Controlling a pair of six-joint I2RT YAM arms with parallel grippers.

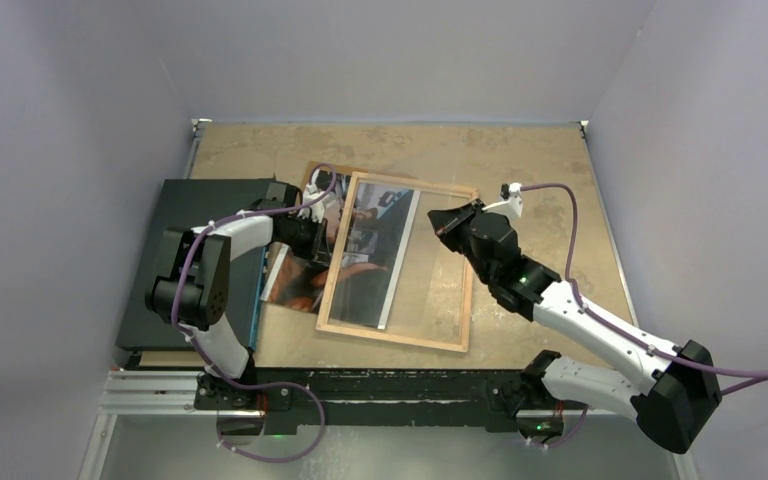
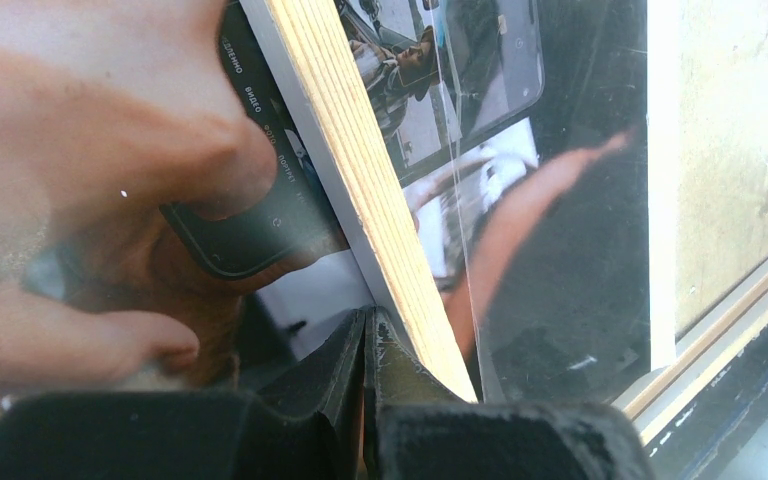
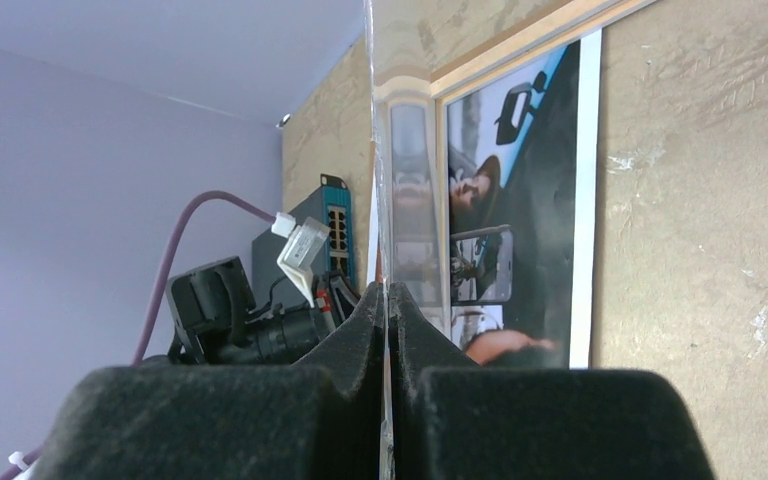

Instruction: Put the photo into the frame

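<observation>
The photo (image 1: 291, 285) lies on the table under the wooden frame (image 1: 395, 340), part sticking out past the frame's left bar, part showing inside its opening. Its white edge strip (image 3: 585, 200) runs through the opening. My left gripper is shut close against the outer side of the left bar, nothing showing between its fingers. Above the opening, my right gripper is shut on the edge of a clear sheet (image 3: 410, 180), which stands tilted over the frame. In the left wrist view a clear edge (image 2: 460, 225) crosses just inside the left bar.
A dark flat box (image 1: 190, 270) stands at the left under the left arm. Bare table (image 1: 535, 160) shows behind and to the right of the frame. The frame's near bar lies close to the table's front edge.
</observation>
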